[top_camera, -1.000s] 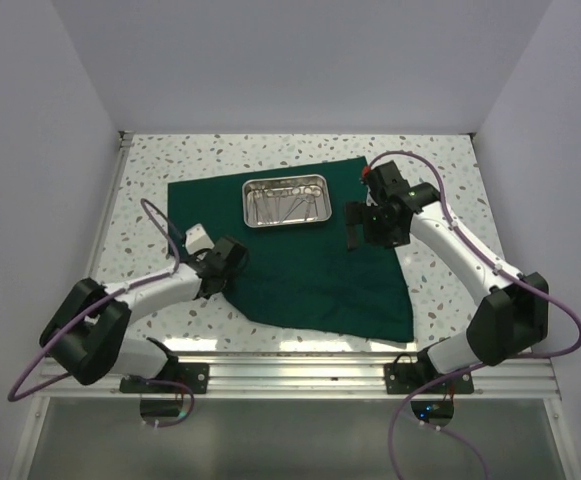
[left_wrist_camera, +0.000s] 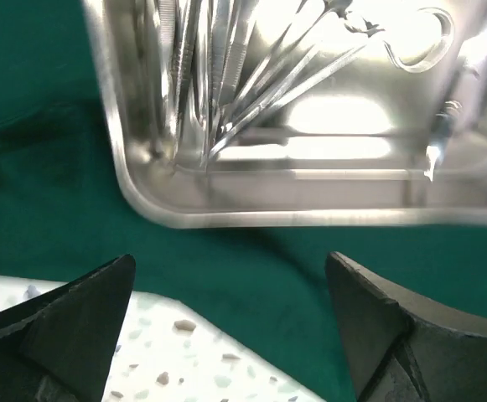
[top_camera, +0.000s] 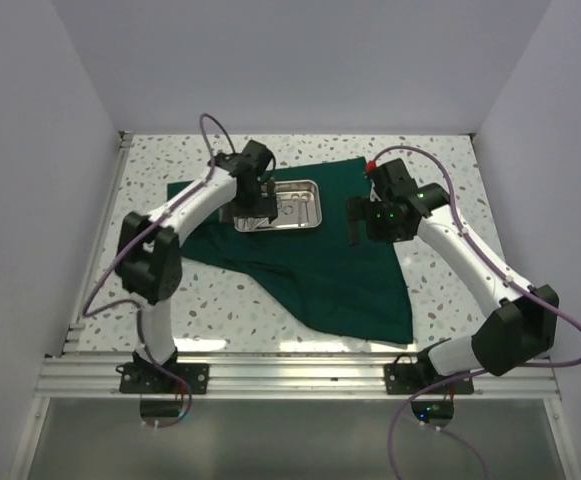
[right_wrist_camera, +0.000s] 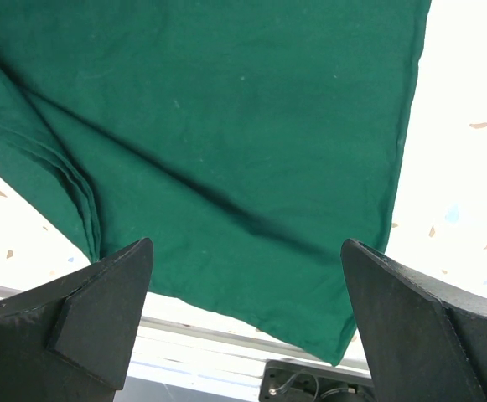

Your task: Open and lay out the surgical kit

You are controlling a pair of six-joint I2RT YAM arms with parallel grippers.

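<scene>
A shiny metal tray (top_camera: 310, 186) lies on the dark green cloth (top_camera: 315, 270), at the back of the table. Several slim steel instruments (left_wrist_camera: 201, 67) are bunched in one corner of it, with scissor-like rings (left_wrist_camera: 432, 42) farther over. Just off the tray's near wall in its wrist view, my left gripper is open with nothing between its fingers; from above, the arm covers the tray's left part. My right gripper stands open and empty over the right side of the cloth.
The speckled white table (top_camera: 445, 290) is bare to the right and at the front left. Folds run across the cloth in the right wrist view, and its front-left edge slants. A metal rail (top_camera: 290, 370) borders the table's front.
From the front left, my left arm has swung back to the tray. The tray has shifted slightly left and toward the front. My right arm has moved only slightly.
</scene>
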